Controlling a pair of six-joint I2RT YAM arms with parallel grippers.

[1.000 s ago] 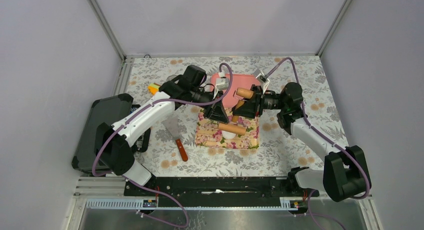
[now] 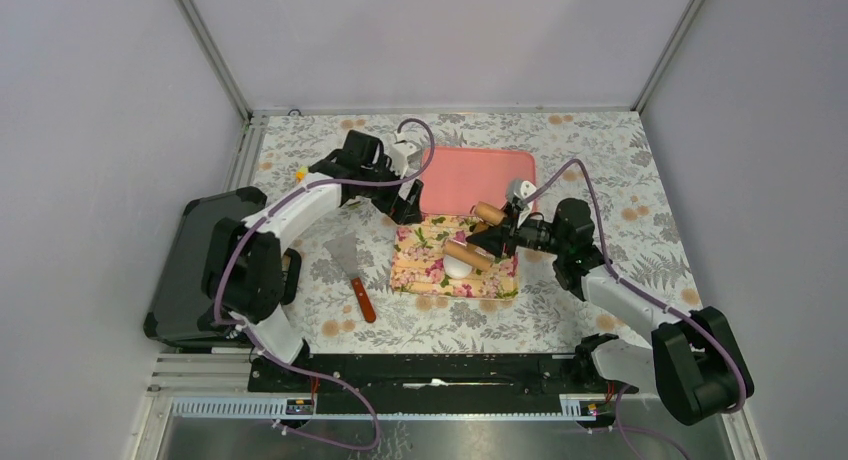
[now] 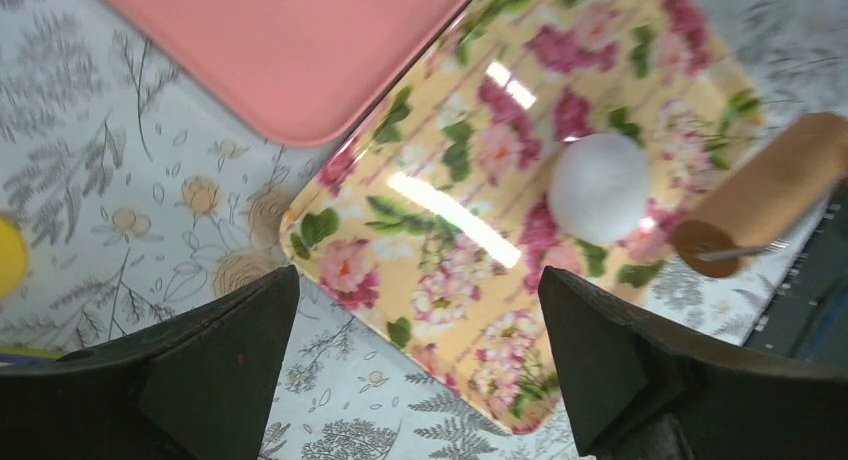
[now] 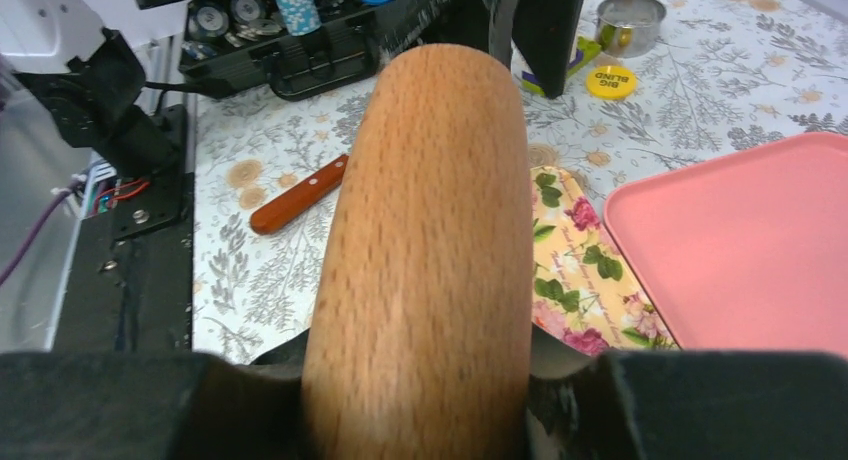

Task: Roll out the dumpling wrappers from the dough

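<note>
A white ball of dough (image 3: 600, 188) sits on the floral board (image 2: 425, 270), unflattened in the left wrist view. My right gripper (image 2: 497, 238) is shut on the two-ended wooden roller (image 4: 420, 230); its grip point is hidden behind the wood in the right wrist view. From above, one roller cylinder (image 2: 468, 255) lies over or against the dough, and the other (image 2: 490, 213) points to the back; contact with the dough cannot be told. My left gripper hangs open over the board's left part, nothing between its fingers, apart from dough and roller.
Behind the board lies a pink tray (image 2: 485, 170). A scraper (image 2: 350, 265) with a brown handle rests to the left. A yellow chip (image 4: 611, 81) and a metal cup (image 4: 630, 25) stand farther back left. The table's right side is mostly free.
The left gripper has drawn away to the left from beside the roller. The right gripper has shifted slightly toward the front, and the front roller cylinder now slants more.
</note>
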